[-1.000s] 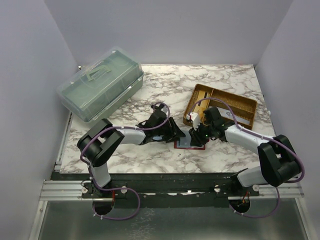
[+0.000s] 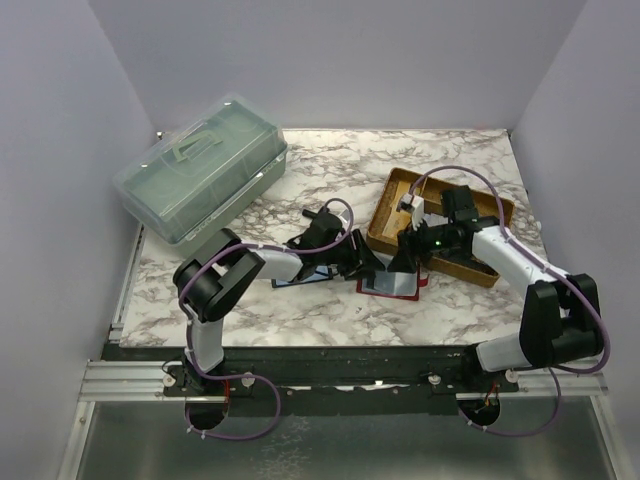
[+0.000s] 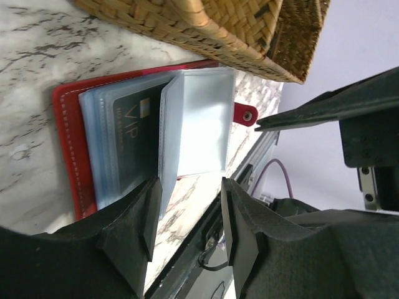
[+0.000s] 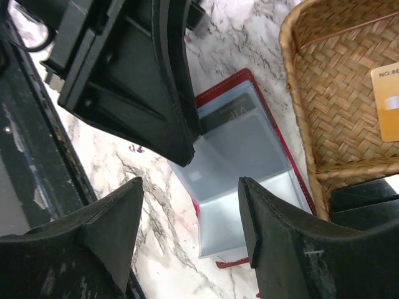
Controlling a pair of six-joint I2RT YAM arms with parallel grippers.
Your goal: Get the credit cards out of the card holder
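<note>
The red card holder [image 4: 227, 87] lies open on the marble table beside the basket, clear sleeves spread out. In the left wrist view a dark card with VIP lettering [image 3: 134, 131] sits in the left sleeves, with an upright clear flap [image 3: 171, 124] and an empty white sleeve [image 3: 205, 118] beside it. My left gripper is at the holder, fingertips apart at the flap's lower end; whether anything is between them is unclear. My right gripper stands open above the holder's other end, with nothing held.
A woven basket [image 2: 380, 210] with compartments borders the holder at the back right. A clear plastic case [image 2: 200, 160] stands at the left, and dark items [image 2: 300, 281] lie under the left arm. The table's back is clear.
My right arm has risen and moved back and right, toward the basket. My left gripper has shifted slightly right along with the holder.
</note>
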